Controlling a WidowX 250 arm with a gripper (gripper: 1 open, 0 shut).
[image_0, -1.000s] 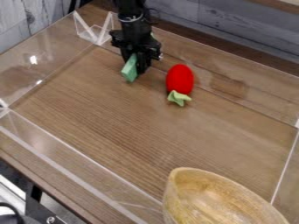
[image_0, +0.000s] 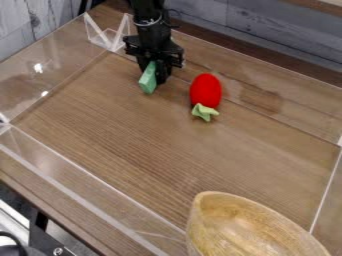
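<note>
My black gripper (image_0: 152, 58) hangs down from the top of the camera view, shut on a green object (image_0: 150, 77) near the back of the wooden table (image_0: 120, 150). The fingertips are small and partly hidden by the arm and the object. To the right of it lie a red oval object (image_0: 206, 90) and, just in front of that, a small pale green piece (image_0: 205, 112).
A large yellow bowl (image_0: 247, 225) sits at the front right. A clear plastic item (image_0: 104, 32) is at the back left, beside the arm. The middle and front left of the table are clear.
</note>
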